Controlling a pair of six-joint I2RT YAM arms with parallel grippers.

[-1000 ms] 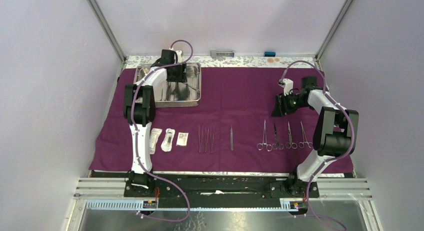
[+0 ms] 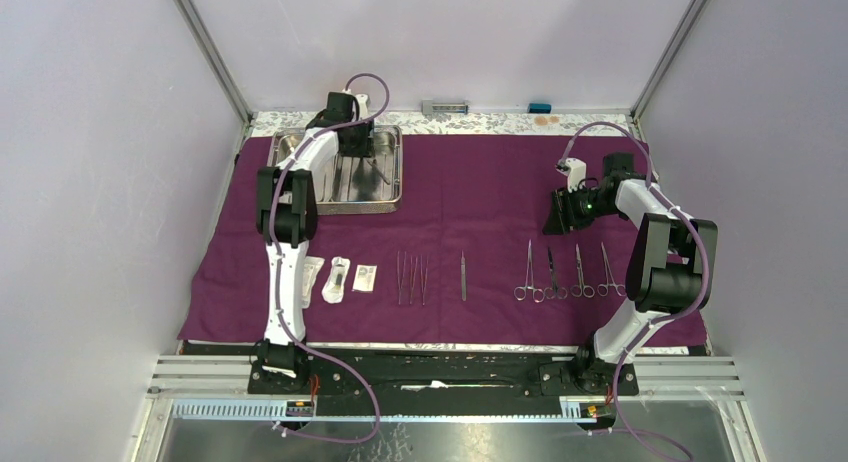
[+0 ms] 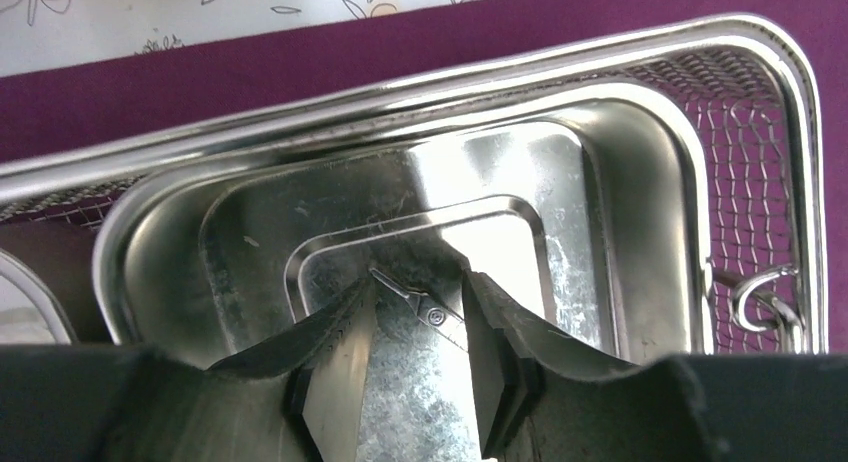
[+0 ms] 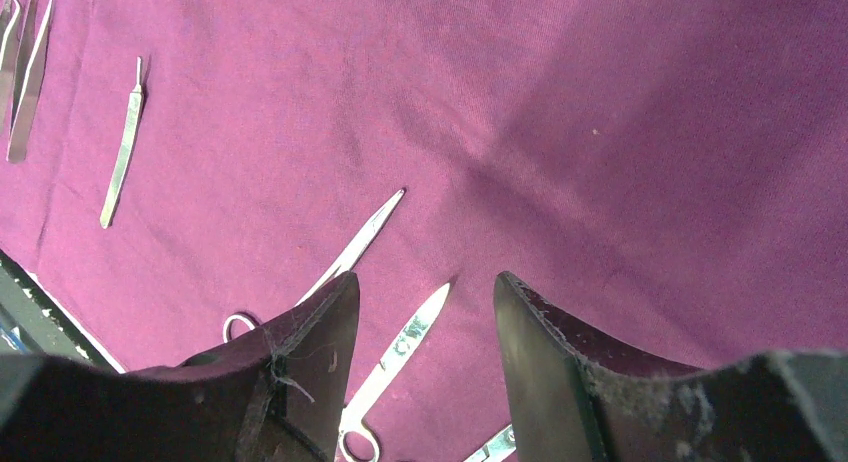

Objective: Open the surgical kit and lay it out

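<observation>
In the left wrist view a small metal instrument (image 3: pixel 432 310) with a pivot lies on the floor of the steel tray (image 3: pixel 640 222). My left gripper is over it, fingers apart on either side; its lower end is hidden. From above, the tray (image 2: pixel 391 172) sits at the back left. My right gripper (image 2: pixel 555 229) hovers over the cloth behind the row of scissors and clamps (image 2: pixel 530 278), its fingers apart with only cloth and tools below. A scalpel handle (image 2: pixel 463 276) and several tweezers (image 2: pixel 412 279) lie left of that row.
Sealed packets (image 2: pixel 336 280) lie at the front left, beside the left arm. The purple cloth (image 2: pixel 490 187) is bare across the middle. A mesh basket rim (image 3: pixel 812 202) surrounds the tray, with a hooked latch (image 3: pixel 765 300) on its right.
My left gripper has shifted slightly to the right and back over the tray. The right arm and the laid-out tools stay where they were.
</observation>
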